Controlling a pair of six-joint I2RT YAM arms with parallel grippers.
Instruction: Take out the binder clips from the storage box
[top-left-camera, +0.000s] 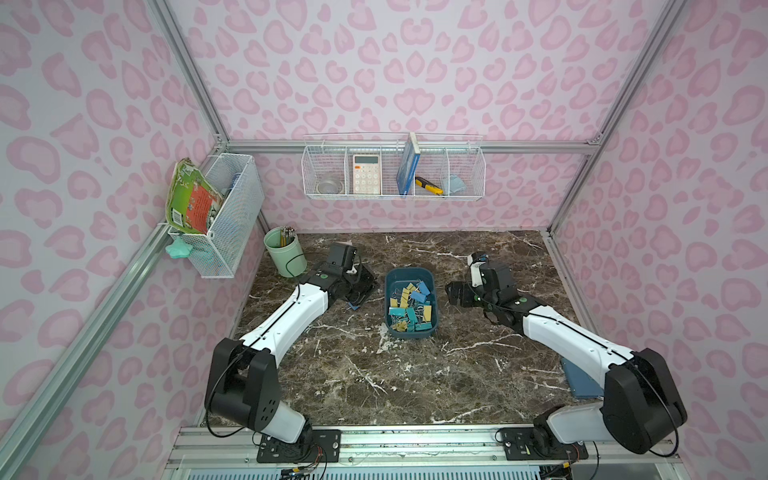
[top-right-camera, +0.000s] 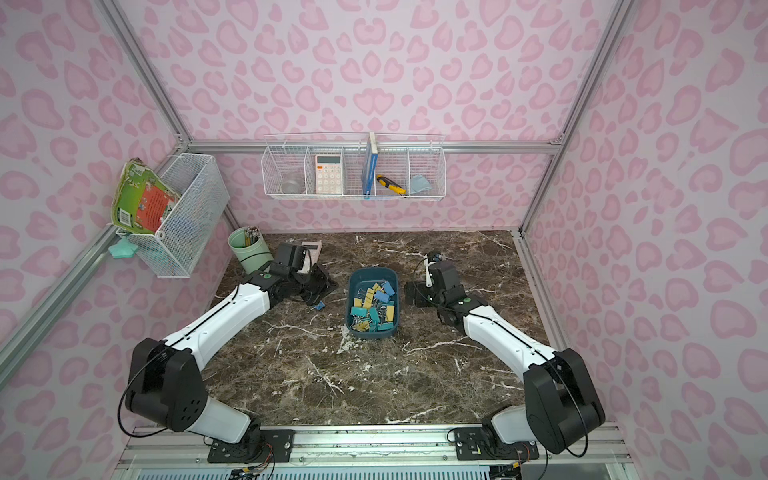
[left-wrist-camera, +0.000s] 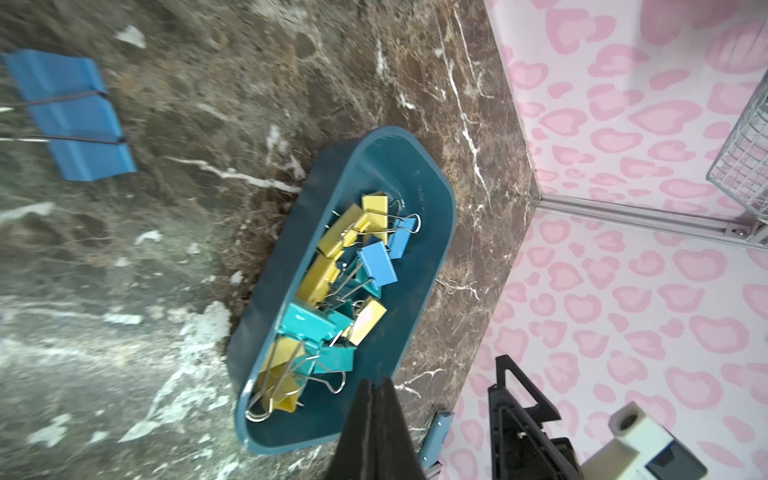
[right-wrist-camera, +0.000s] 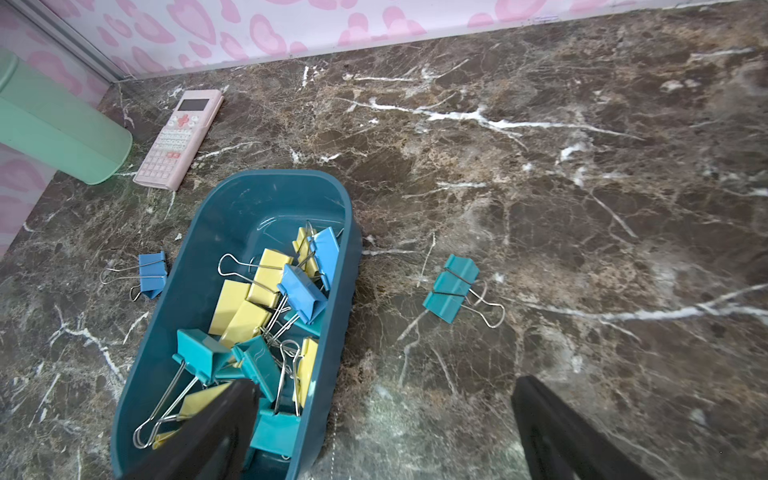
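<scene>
The blue storage box (top-left-camera: 386, 300) stands mid-table, holding a jumble of yellow, teal and blue binder clips (right-wrist-camera: 300, 292). Outside it, a blue clip (right-wrist-camera: 152, 274) lies on the marble to its left, and a teal clip (right-wrist-camera: 453, 288) lies to its right. Left of the box hangs my left gripper, its dark fingers pressed together and nothing showing between them. On the other side, my right gripper is spread wide; its left finger overlaps the box in the right wrist view, and only bare table shows between the fingers. In the top views it hides the teal clip.
A green pen cup (top-left-camera: 286, 254) stands at the back left, near a pink calculator (right-wrist-camera: 180, 140). Wire baskets hang on the back wall (top-left-camera: 393, 174) and left wall (top-left-camera: 232, 209). A dark blue flat item (top-left-camera: 581, 377) lies at the right edge. The front table is clear.
</scene>
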